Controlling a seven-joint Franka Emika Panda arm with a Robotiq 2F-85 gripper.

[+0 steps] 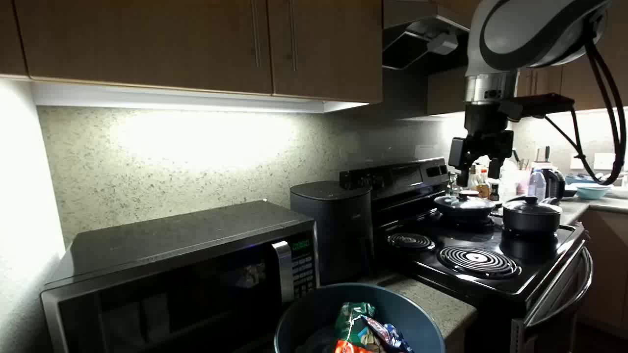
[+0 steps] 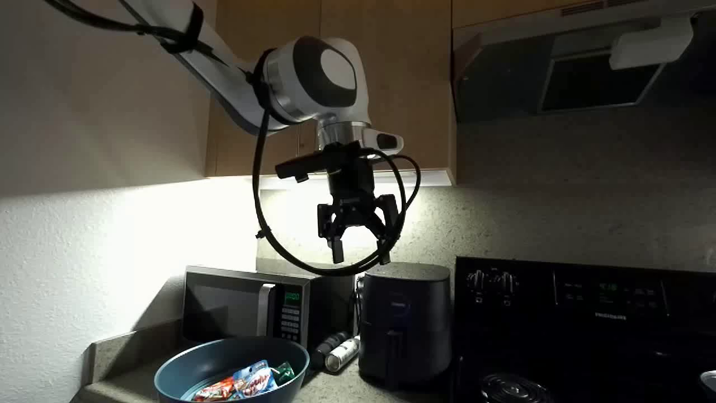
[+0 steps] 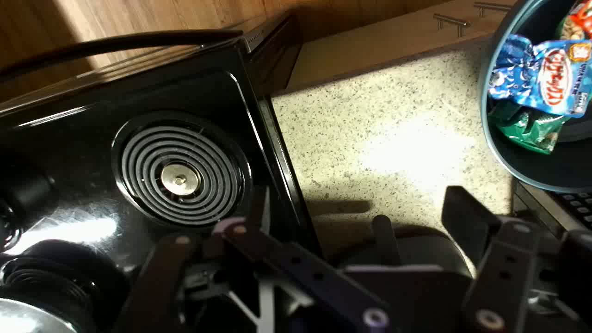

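Note:
My gripper (image 2: 360, 252) hangs in the air, fingers pointing down, open with nothing between them. In the wrist view the gripper has its fingers spread wide over the counter strip beside the stove. A blue-grey bowl (image 1: 434, 329) holds snack packets; it stands in front of the microwave, well to one side of the gripper. Inside it a blue packet (image 3: 556, 77) lies over a green packet (image 3: 530, 130), with a red packet (image 3: 583, 22) near them. The bowl's far part is cut off in the wrist view.
A black air fryer (image 2: 406, 322) stands between the microwave (image 1: 176, 235) and the stove (image 3: 222, 89). A lidded pan (image 1: 465, 207) and a lidded pot (image 1: 531, 216) occupy the stove's far burners. Bare counter (image 3: 383, 127) separates stove and bowl. Cabinets (image 1: 147, 47) overhang the counter.

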